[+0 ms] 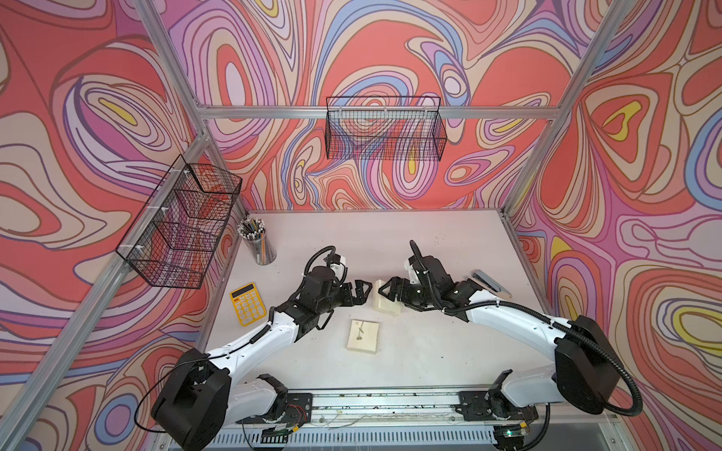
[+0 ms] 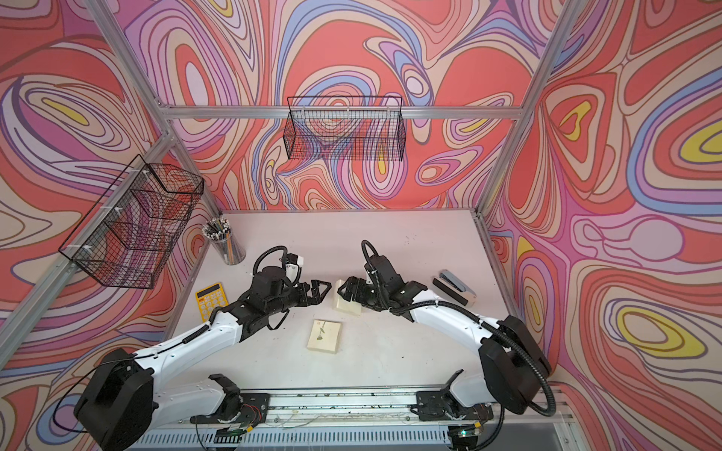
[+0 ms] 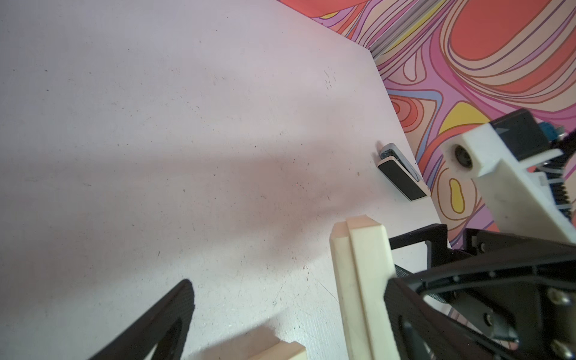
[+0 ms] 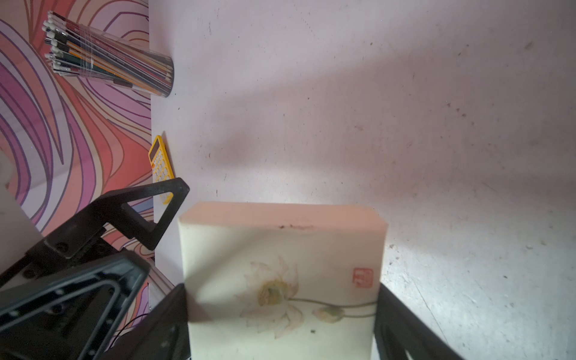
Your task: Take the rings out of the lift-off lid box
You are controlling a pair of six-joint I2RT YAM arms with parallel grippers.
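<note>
A cream box with a lotus print [image 4: 282,282] stands upright, raised at my right gripper [image 2: 352,289], between its fingers in the right wrist view; whether they touch it is unclear. A second cream printed box [image 1: 362,336] lies on the table [image 1: 443,353] below and between the grippers. My left gripper [image 1: 353,293] is open, just left of the upright box, with an empty gap between its fingers in the top views. In the left wrist view the upright box shows edge-on [image 3: 363,282], beside the gripper's right finger. No rings are visible.
A yellow calculator [image 1: 248,303] and a holder of pens [image 1: 263,248] are at the left. A stapler-like object [image 2: 454,288] lies at the right. Wire baskets hang on the frame at left and back. The back of the table is largely clear.
</note>
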